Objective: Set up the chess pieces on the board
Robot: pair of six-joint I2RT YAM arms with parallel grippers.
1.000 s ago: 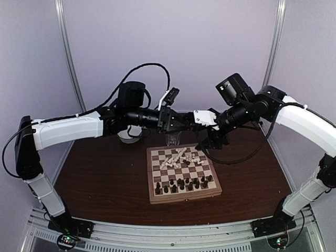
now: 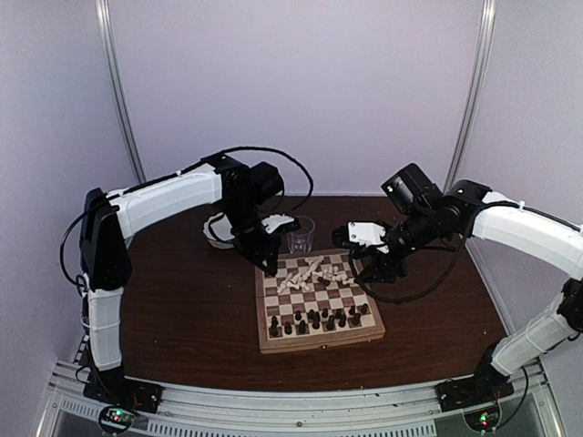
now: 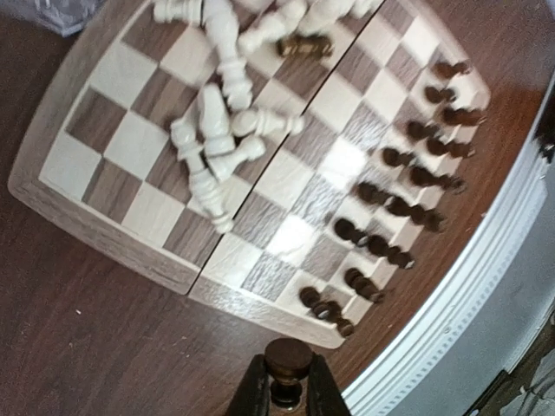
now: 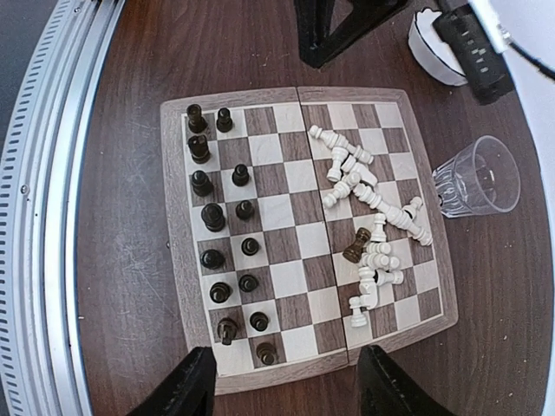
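A dark chess piece (image 3: 288, 357) with a round flat base facing the camera is pinched in my left gripper, which is shut on it. In the top view this gripper (image 2: 270, 268) points down over the board's left edge. My right gripper is open with nothing between its fingers, above the board's right side. The chessboard (image 4: 289, 375) has upright dark pieces (image 4: 212, 217) in two rows along its near side. White pieces (image 4: 368, 195) lie heaped on the far half, with one dark piece (image 4: 355, 245) lying among them.
Behind the board stand a clear plastic cup (image 4: 479, 178) and a white bowl (image 4: 434, 45). Bare table (image 2: 191, 319) lies to the left of the board, and more open room to its right.
My left gripper has come away from beside the right gripper, swinging down and left with its dark piece. The right arm has shifted slightly; the pieces on the board look unmoved.
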